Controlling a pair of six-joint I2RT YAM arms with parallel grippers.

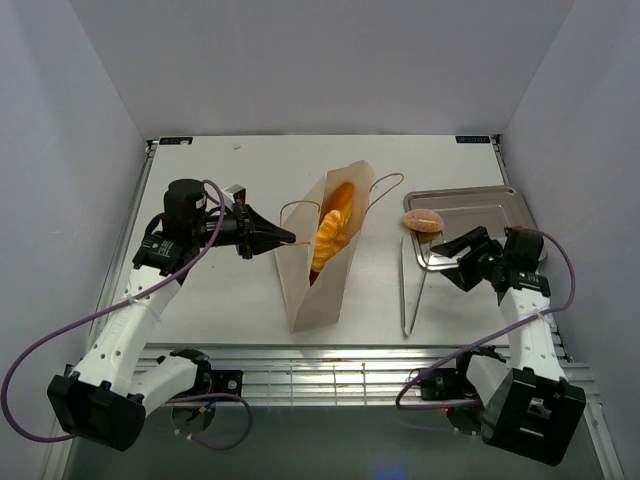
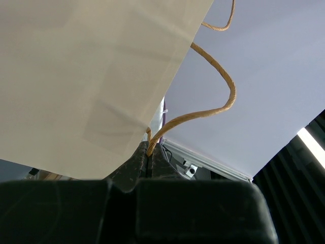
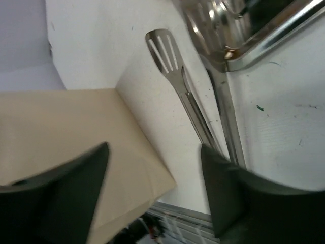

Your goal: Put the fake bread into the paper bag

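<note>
A tan bun point(image 1: 423, 220) lies at the left edge of the silver tray point(image 1: 480, 194). Just in front of it are metal tongs point(image 3: 195, 119), spread in a V, one arm on the table and the other over the tray corner. Golden bread point(image 1: 328, 240) shows inside the upright paper bag point(image 1: 315, 308) mid-table. My left gripper is shut on the bag's near twisted handle point(image 2: 223, 76). At the tray's front, above the tongs, my right gripper point(image 1: 452, 266) stands open; its fingers point(image 3: 86, 178) are blurred and apart, with nothing between them.
A second loop handle point(image 1: 385, 185) sticks up from the bag's right side. Bare table separates bag and tongs, and the back of the table is clear. A metal rail point(image 1: 330, 375) runs along the front edge.
</note>
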